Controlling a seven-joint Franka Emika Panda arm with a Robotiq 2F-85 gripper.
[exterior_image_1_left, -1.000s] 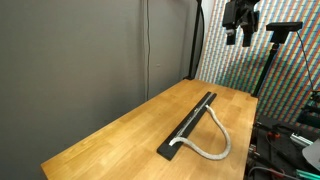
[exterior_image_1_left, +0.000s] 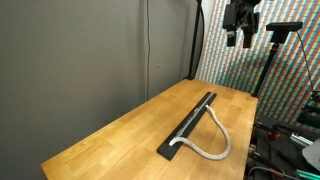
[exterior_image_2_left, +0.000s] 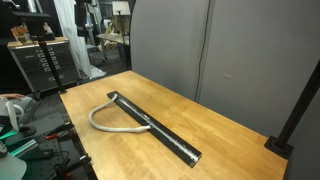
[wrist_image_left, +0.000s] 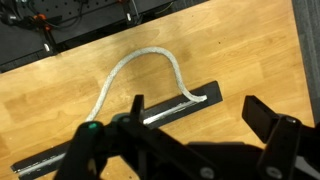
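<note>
On the wooden table lies a long, straight black strip (exterior_image_1_left: 187, 125) with a light groove along its middle. A whitish cord (exterior_image_1_left: 222, 136) bows out from the strip in a wide curve, on the robot's side of it. In the wrist view, one end of the cord (wrist_image_left: 177, 73) rests on the strip (wrist_image_left: 207, 99) near the strip's right end; the other end runs down behind my left finger. High above the table, well clear of both, my gripper (exterior_image_1_left: 239, 42) hangs open with its fingers apart. Nothing shows between them. Part of the strip is hidden by the gripper in the wrist view.
The wooden table (exterior_image_2_left: 220, 115) is bare across much of its length. A grey partition (exterior_image_1_left: 75, 75) stands along its far side, with a dark post (exterior_image_2_left: 293, 115) by one corner. Cables and a dark stand (exterior_image_1_left: 290, 145) are at the robot's side.
</note>
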